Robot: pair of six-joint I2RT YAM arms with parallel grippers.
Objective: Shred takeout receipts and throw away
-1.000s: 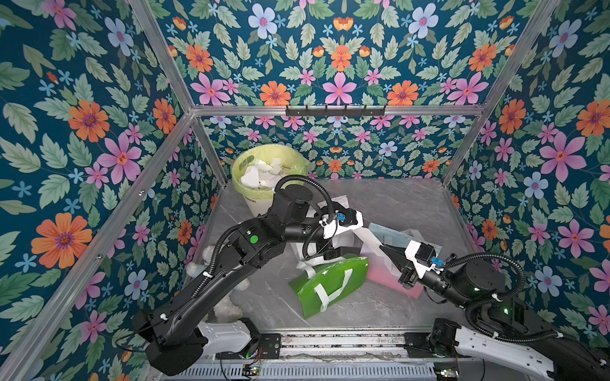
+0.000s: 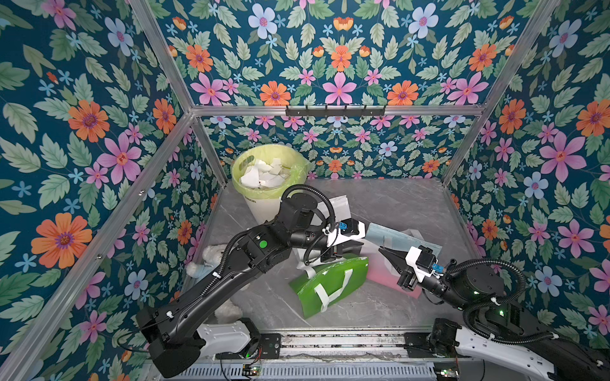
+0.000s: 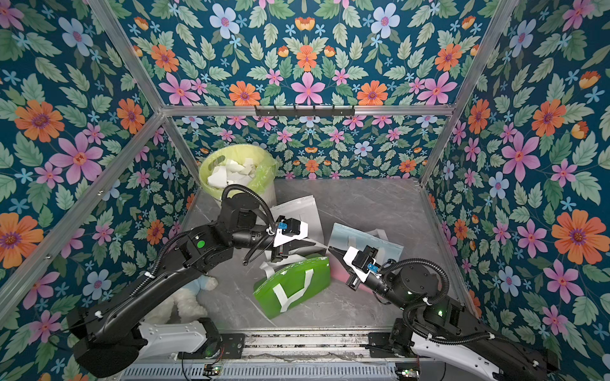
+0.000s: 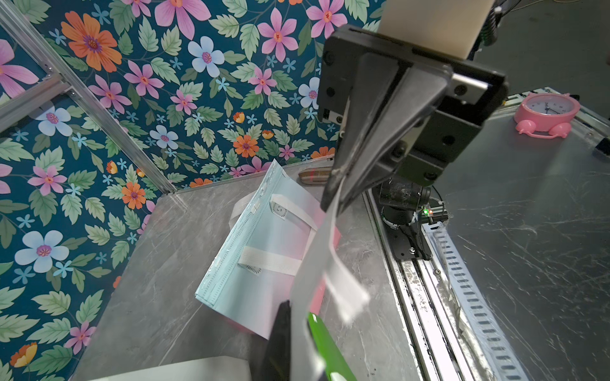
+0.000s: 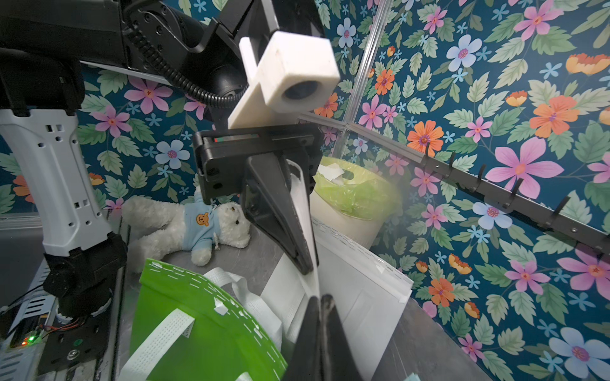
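A narrow white receipt strip (image 4: 311,273) spans the short gap between my two grippers. My left gripper is shut on one end of it. My right gripper is shut on the strip from the other side, and a loose tail hangs past it in the left wrist view. Both fingertip pairs are close together above the bags. Behind the left arm stands a pale bin with a yellow-green liner (image 2: 297,166), with white paper pieces (image 2: 260,176) inside. In the top views the strip is nearly edge-on and hard to make out.
Below the grippers lie a green bag (image 2: 330,293), a blue-to-pink bag (image 4: 260,241) and a white bag (image 5: 375,285). A white plush bear (image 5: 162,225) rests near the left arm's base. Grey tabletop (image 2: 394,193) is clear at the back right.
The left gripper has moved slightly right and down toward the right gripper and turned. The strip, seen broad between them before, is now hardly visible from above. The right arm barely moved.
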